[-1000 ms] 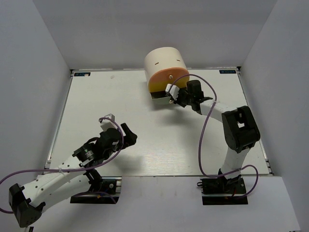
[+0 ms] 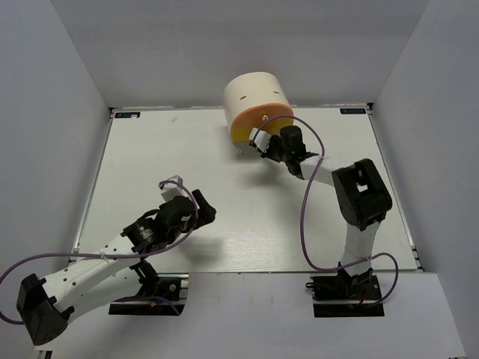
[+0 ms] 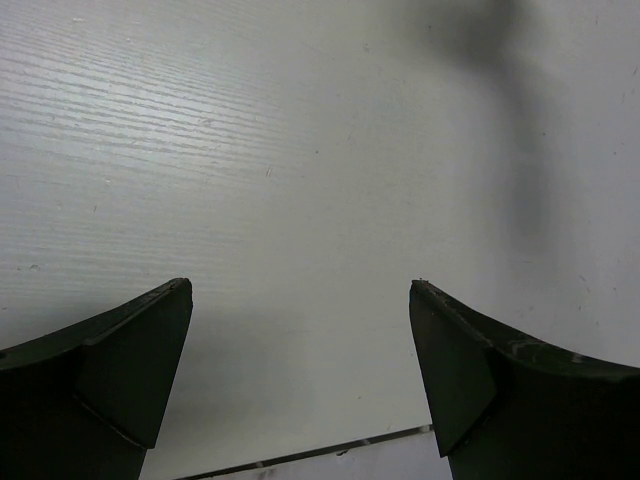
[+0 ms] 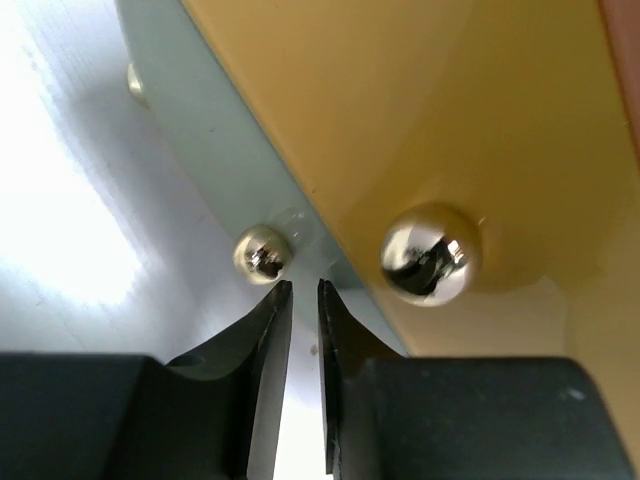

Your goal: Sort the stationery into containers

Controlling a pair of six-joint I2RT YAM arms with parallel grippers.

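A rounded container [image 2: 254,90] with drawers stands at the back center of the table. My right gripper [image 2: 262,142] is at its front; in the right wrist view its dark fingertips [image 4: 335,300] nearly meet, with nothing seen between them, below a yellow drawer front [image 4: 470,100] with a metal knob [image 4: 430,255]. A grey lower drawer front [image 4: 200,140] with a smaller knob [image 4: 262,254] lies behind them. My left gripper [image 2: 196,206] hangs open over bare table; in the left wrist view its fingers are wide apart.
The white table [image 2: 150,142] is bare around the container and in the middle. Grey walls bound it at the back and both sides. No loose stationery shows.
My right gripper has moved left along the container's front, and the lower grey drawer that stood out now looks pushed in. The left arm has shifted slightly right.
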